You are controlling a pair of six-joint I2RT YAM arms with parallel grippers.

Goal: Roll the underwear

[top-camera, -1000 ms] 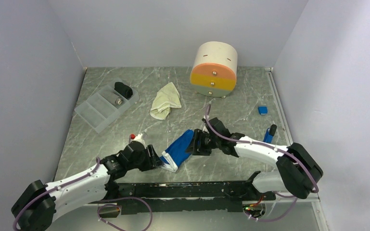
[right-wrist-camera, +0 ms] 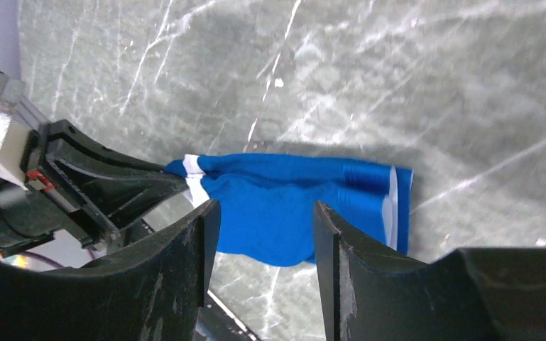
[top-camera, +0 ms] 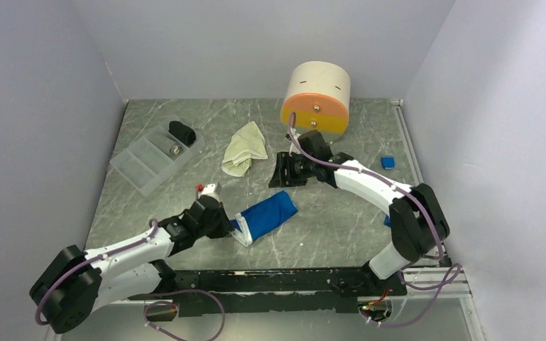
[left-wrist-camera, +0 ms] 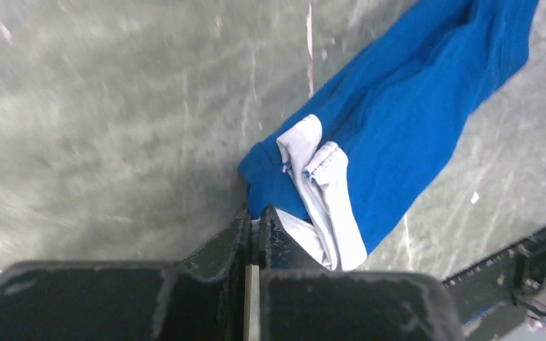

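The blue underwear lies folded into a slanting strip on the grey table, its white waistband towards my left arm. At that lower-left end my left gripper is shut on the corner of the underwear, blue and white cloth gathered at its tips. Beyond the other end, over bare table, hangs my right gripper, part open. In the right wrist view the underwear shows below and between the right fingers, which hold nothing.
A clear divided tray with a black roll stands at the back left. Behind the underwear lies a pale yellow cloth. A small drawer cabinet is at the back, and a blue item at the right. Table around the underwear is bare.
My left gripper has shut on the underwear's near corner and shifted slightly. The right gripper has moved away from the far end, up and left in the top view.
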